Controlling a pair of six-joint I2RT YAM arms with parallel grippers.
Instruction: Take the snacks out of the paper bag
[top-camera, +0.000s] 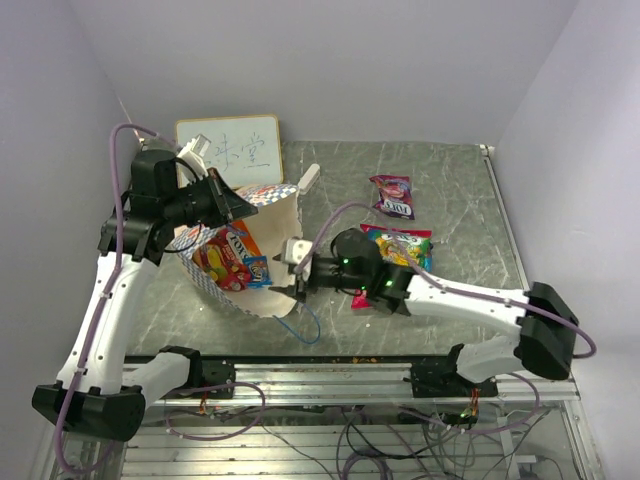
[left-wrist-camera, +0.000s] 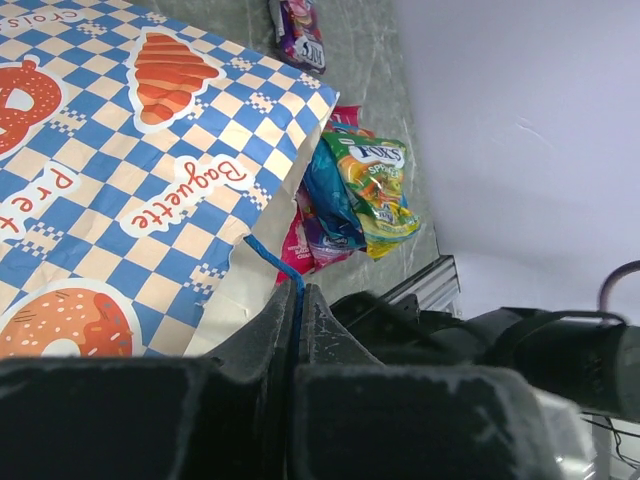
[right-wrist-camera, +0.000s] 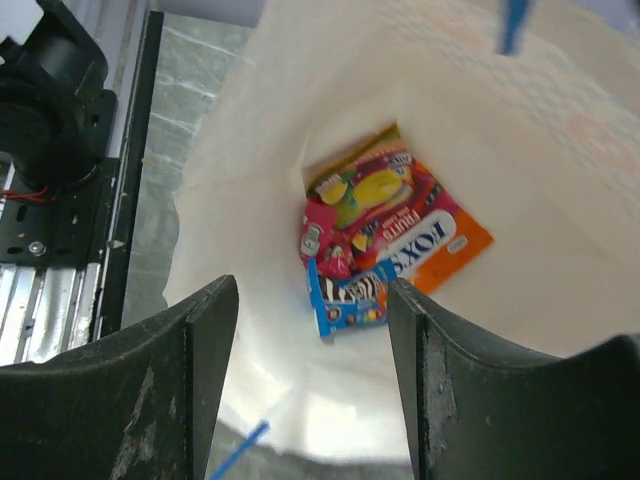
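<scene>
The paper bag (top-camera: 225, 290) lies on its side with its mouth facing right, its blue-checked face (left-wrist-camera: 205, 120) filling much of the left wrist view. My left gripper is shut on the bag's blue handle (left-wrist-camera: 272, 257) at the upper rim. Inside sit a red and orange snack pack (right-wrist-camera: 400, 215) and a small blue packet (right-wrist-camera: 350, 298). My right gripper is at the bag's mouth, fingers spread, with nothing between them; the packs lie beyond its fingertips.
Several snack packs, a yellow-green one (left-wrist-camera: 372, 185) on top, lie right of the bag, partly under my right arm. A purple pack (top-camera: 394, 196) lies farther back. A whiteboard (top-camera: 229, 148) and a white block (top-camera: 309, 178) stand behind. The lower blue handle (top-camera: 303, 330) loops near the mouth.
</scene>
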